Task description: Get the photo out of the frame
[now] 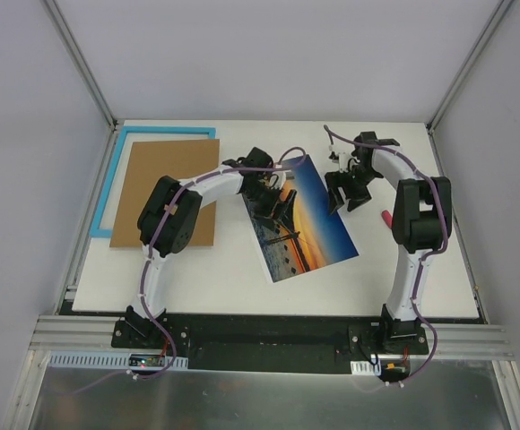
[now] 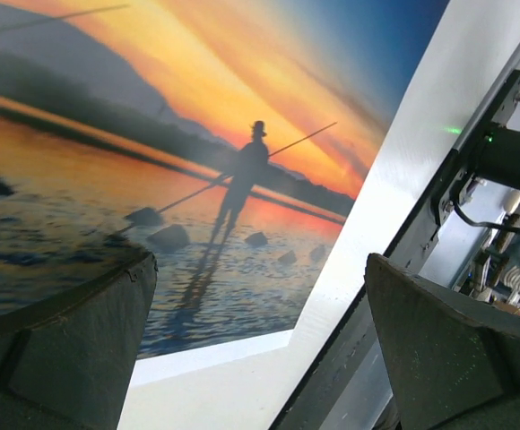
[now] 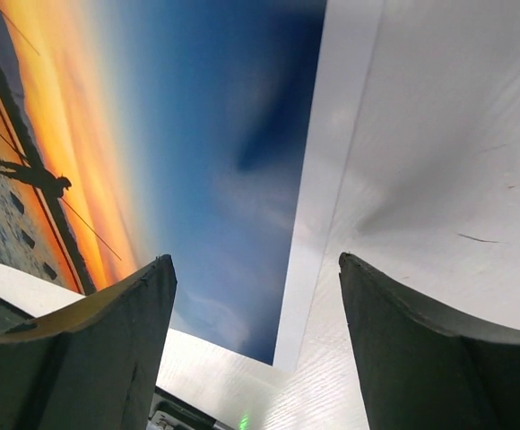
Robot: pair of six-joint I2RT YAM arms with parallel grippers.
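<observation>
The photo point(image 1: 309, 224), a sunset lake scene with a white border, lies tilted on the white table, outside the blue frame point(image 1: 105, 199). Over its left-middle part hovers my left gripper point(image 1: 282, 215), its fingers spread. In the left wrist view the boatman on the photo point(image 2: 242, 179) shows between widely parted fingers. My right gripper point(image 1: 347, 199) is at the photo's upper right edge. Seen from the right wrist, its fingers point(image 3: 143, 331) stand apart on either side of the photo's white border point(image 3: 309, 215), with no grip on it visible.
A brown backing board point(image 1: 166, 170) lies partly over the blue frame at the left. Near the right arm is a small red object point(image 1: 386, 219). The table's front middle and back right are clear.
</observation>
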